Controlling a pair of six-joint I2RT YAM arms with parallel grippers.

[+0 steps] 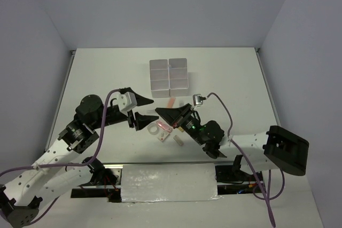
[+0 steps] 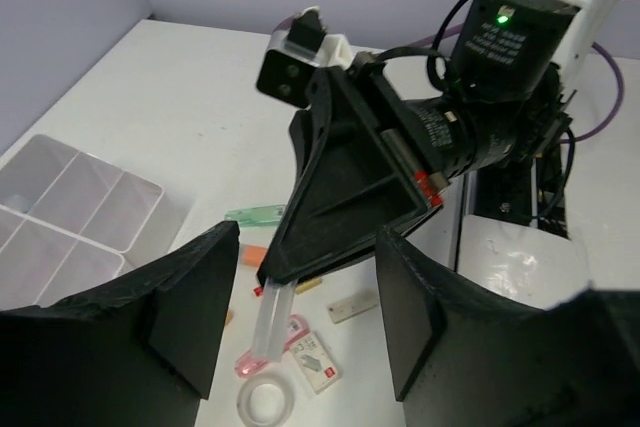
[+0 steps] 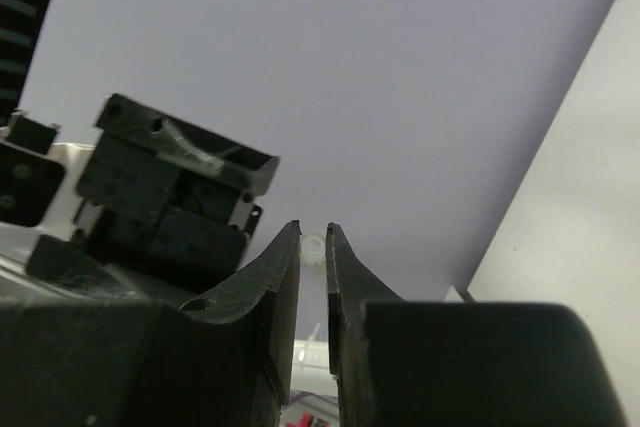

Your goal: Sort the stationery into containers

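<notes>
My right gripper (image 1: 158,110) is shut on a pale translucent stick (image 2: 272,322), which sticks out from its fingertips in the left wrist view. In the right wrist view the round end of this stick (image 3: 313,249) shows between the fingers. My left gripper (image 1: 154,109) stands open, its two fingers spread on either side of the stick in the top view, with no visible grip on it. Loose on the table lie a pink stapler-like item (image 1: 164,126), a tape roll (image 1: 153,130), a boxed eraser (image 1: 163,136) and a beige bar (image 1: 178,140).
Two compartmented trays (image 1: 169,81) stand at the back centre. An orange item (image 1: 171,102) lies in front of them, and a green item (image 2: 255,215) shows in the left wrist view. The table's left and right sides are clear.
</notes>
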